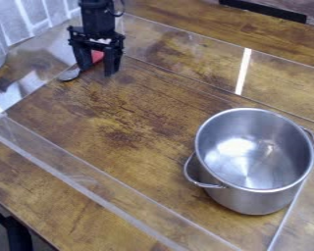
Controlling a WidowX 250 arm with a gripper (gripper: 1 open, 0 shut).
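My black gripper (95, 57) hangs low at the top left of the camera view, over a spoon-like utensil with a red handle (99, 56) and a grey head (71, 75). The gripper partly covers the utensil. I cannot tell whether its fingers are open or shut, or whether they hold it. A large steel pot (249, 160) with two side handles stands at the right.
The wooden table (121, 137) is clear in the middle and lower left. A clear or foil-like edge runs along the left. Tape strips mark the right and bottom.
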